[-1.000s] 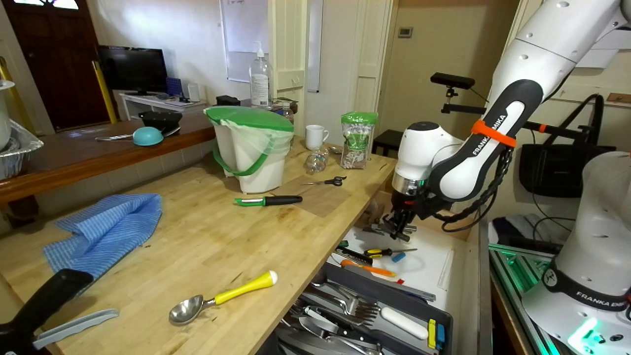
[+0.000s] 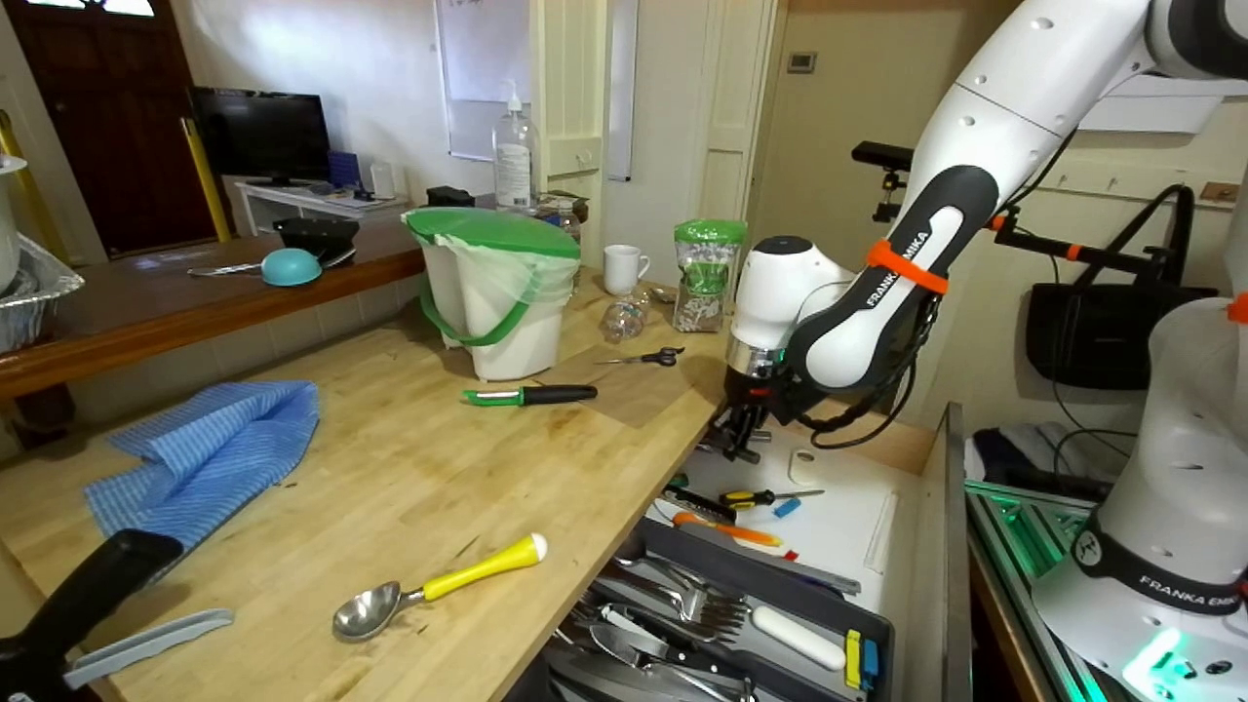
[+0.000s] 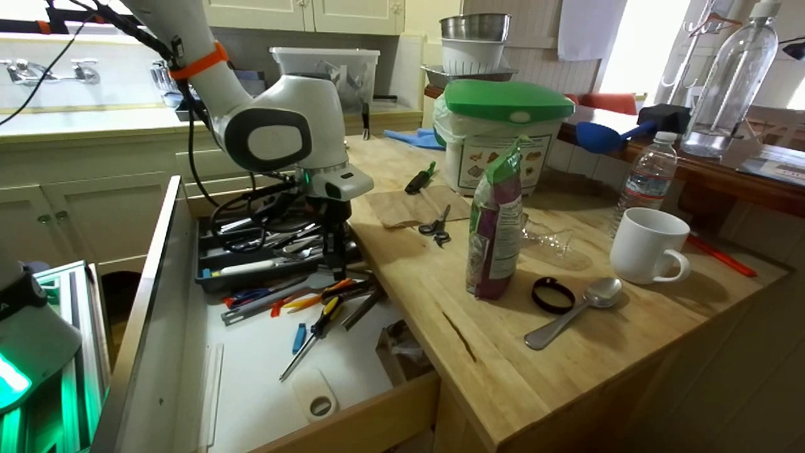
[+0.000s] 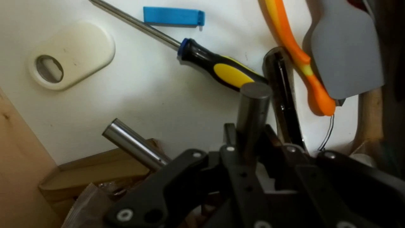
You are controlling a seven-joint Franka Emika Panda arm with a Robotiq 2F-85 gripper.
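My gripper is shut on a round metal handle (image 4: 253, 108), which stands up between the fingers in the wrist view. A second metal rod (image 4: 133, 144) pokes out to the left of the fingers. Whether both belong to one tool cannot be made out. In exterior view 1 the gripper (image 2: 737, 435) points down over the open drawer, close to the counter edge. Exterior view 2 has the dark fingers (image 3: 334, 253) above the drawer's loose utensils, but what they hold is hidden there.
Below lie a yellow-black screwdriver (image 4: 220, 66), a blue clip (image 4: 172, 16), a white bottle opener (image 4: 76, 53), an orange-handled tool (image 4: 292, 41) and a grey spatula (image 4: 347, 49). A cardboard box (image 4: 98, 167) sits against the drawer side. The cutlery tray (image 3: 207, 280) fills the drawer's other end.
In exterior view 1 my arm has shifted left towards the counter edge, with metal still at the gripper. The bottle opener that it covered is now visible.
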